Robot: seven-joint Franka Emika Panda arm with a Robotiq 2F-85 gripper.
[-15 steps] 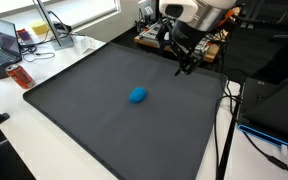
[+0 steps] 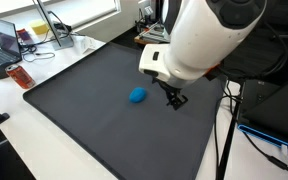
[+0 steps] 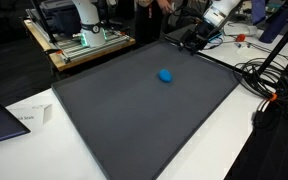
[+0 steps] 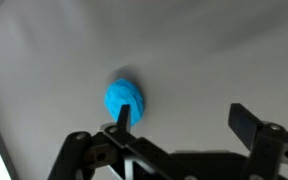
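Note:
On the dark grey board lies a rounded, bright blue object [image 2: 137, 95], seen also as a blue lump [image 3: 165, 75] in exterior view 2. The wrist view shows this blue object [image 4: 124, 101] left of centre, beyond the left finger's tip. My gripper is open there, its two black fingers wide apart with only bare board between them. In exterior view 1 the gripper [image 2: 177, 100] hangs over the board to the right of the blue object, apart from it.
The dark board [image 2: 94, 115] is otherwise bare, with wide free room. An orange-red can [image 2: 20, 76] stands off its left side on the white table. Loose cables [image 3: 269, 85] lie beyond the board's edge in exterior view 2.
The arm has come lower and nearer to the camera in exterior view 1, bringing the gripper down over the board. The blue object has stayed where it was.

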